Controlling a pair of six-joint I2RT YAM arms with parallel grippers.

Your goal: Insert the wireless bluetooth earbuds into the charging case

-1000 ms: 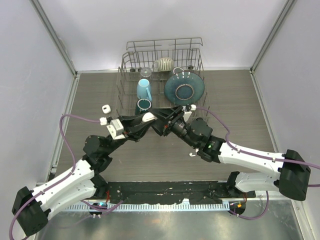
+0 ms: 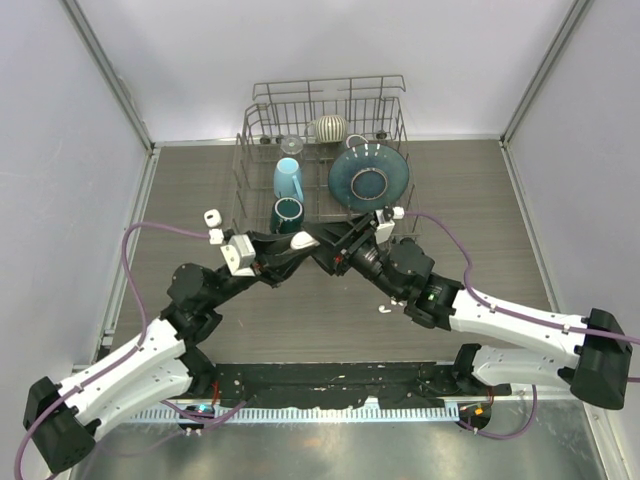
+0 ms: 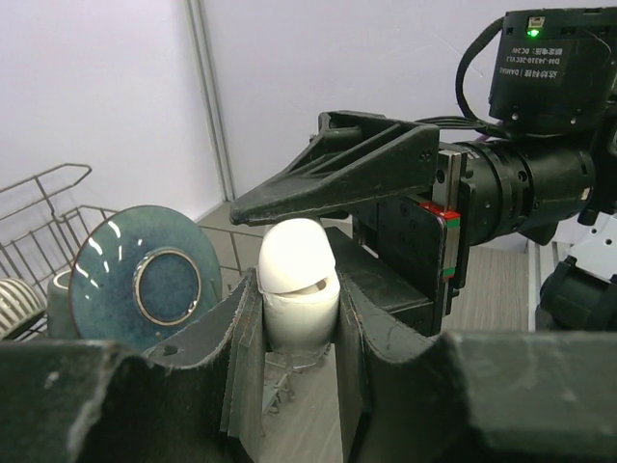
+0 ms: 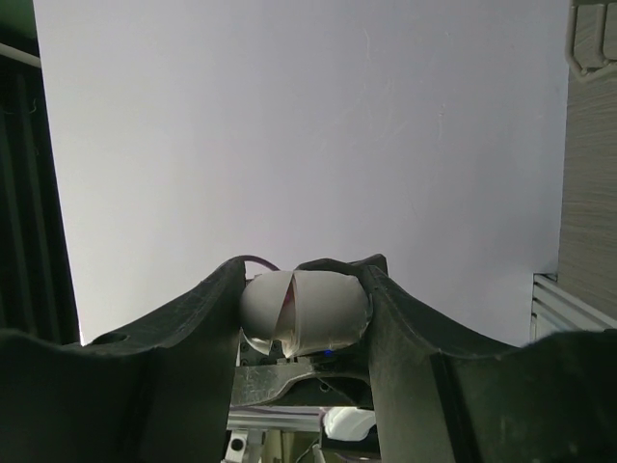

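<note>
A white earbud case (image 3: 299,294) with its lid slightly parted from the body is held in the middle between both grippers. My left gripper grips its lower part, fingertips on either side. My right gripper also has the case between its fingertips, coming from the right in the top view (image 2: 310,240). In the right wrist view a dark gap runs across the case at the lid seam. Small white pieces (image 2: 390,307) lie on the table below the right arm, probably earbuds, too small to tell.
A wire dish rack (image 2: 250,150) with a plate (image 2: 355,175), mugs and a bowl stands behind the grippers. A small white object (image 2: 212,217) lies at the left. The wooden table is otherwise clear on both outer sides.
Both grippers and the case have shifted slightly toward the front and right of the top view, moving together.
</note>
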